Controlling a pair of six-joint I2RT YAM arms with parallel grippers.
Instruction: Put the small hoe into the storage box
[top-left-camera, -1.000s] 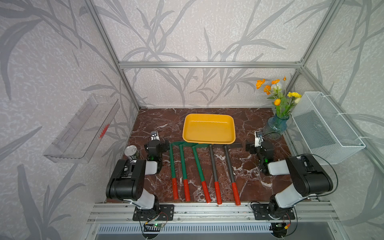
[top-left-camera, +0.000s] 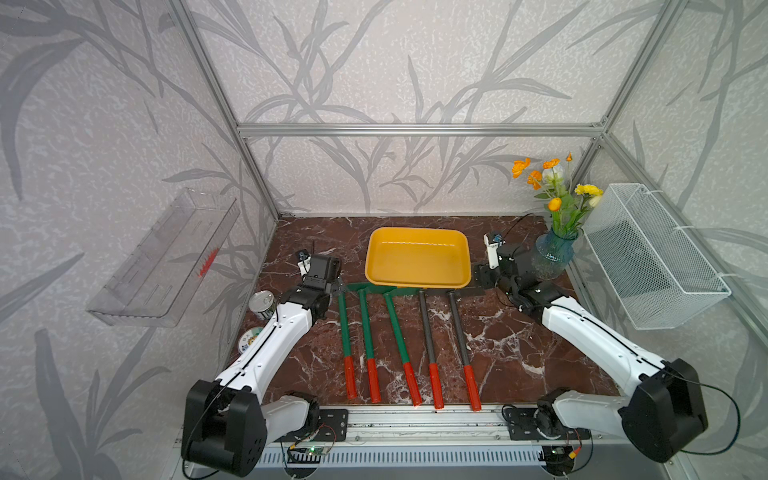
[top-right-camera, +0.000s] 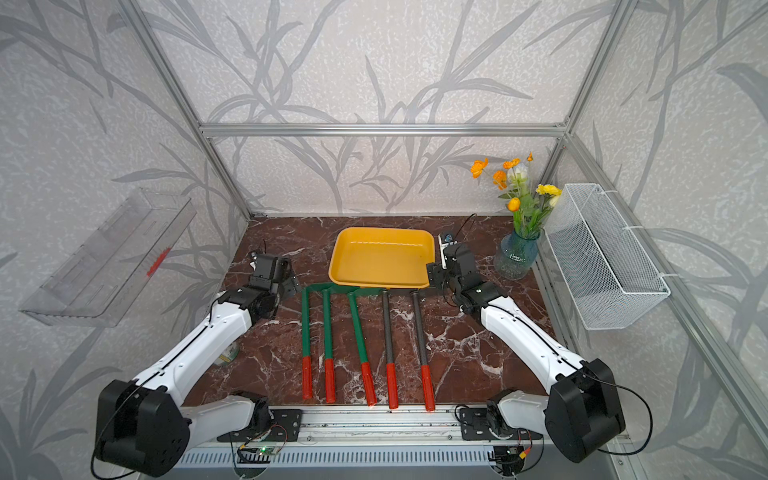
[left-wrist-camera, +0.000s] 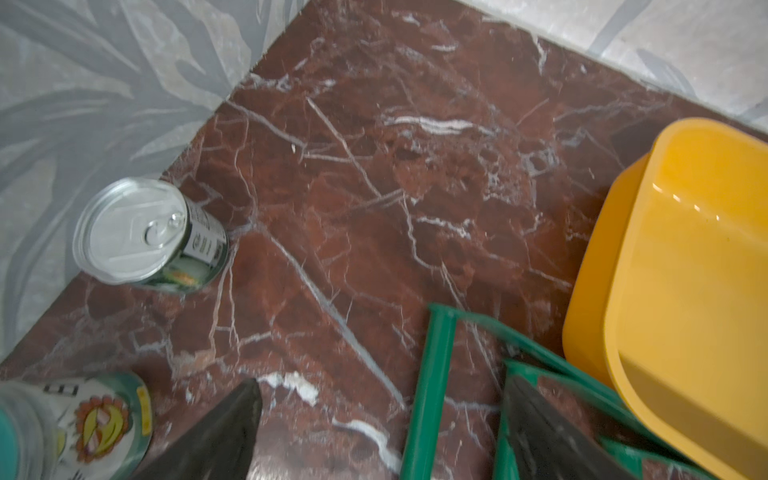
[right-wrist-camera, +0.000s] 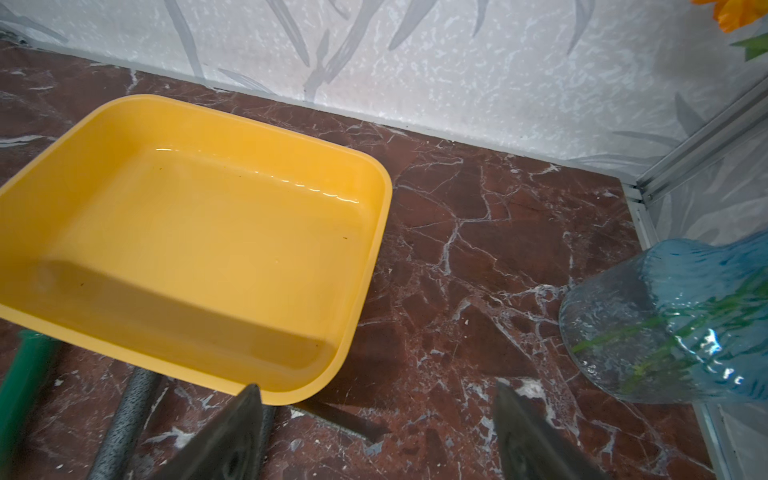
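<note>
Five hoes with red grips lie in a row on the marble table: green ones (top-left-camera: 366, 332) on the left, dark grey ones (top-left-camera: 427, 336) on the right, heads just in front of a yellow storage box (top-left-camera: 417, 256), which is empty. My left gripper hangs over the leftmost green heads, left of the box, its fingers apart with nothing seen held. My right gripper is above the grey hoe heads at the box's front-right corner, fingers apart, nothing seen held.
A tin can (left-wrist-camera: 132, 232) and a printed container (left-wrist-camera: 100, 424) stand at the left. A blue vase (right-wrist-camera: 664, 320) with flowers stands at right. A clear basket (top-left-camera: 164, 256) and a wire basket (top-left-camera: 648, 264) hang on the side walls. The back corners are clear.
Both arms have risen and stretched out; both grippers have moved inward toward the box and hoe heads. The hoes and box are unmoved.
</note>
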